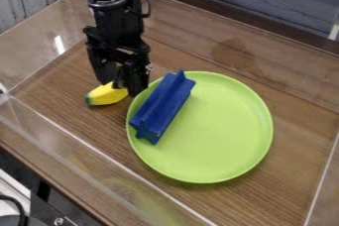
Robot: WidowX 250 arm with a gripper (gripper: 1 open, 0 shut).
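My black gripper (122, 75) hangs over a yellow banana (102, 96) lying on the wooden table, its fingers down at the banana's upper part and open, partly hiding it. To the right, a blue elongated block (163, 106) rests on the left side of a light green plate (223, 136).
The wooden table (265, 66) is clear behind and right of the plate. A pale panelled wall stands at the back, and a dark cable lies off the table at the lower left.
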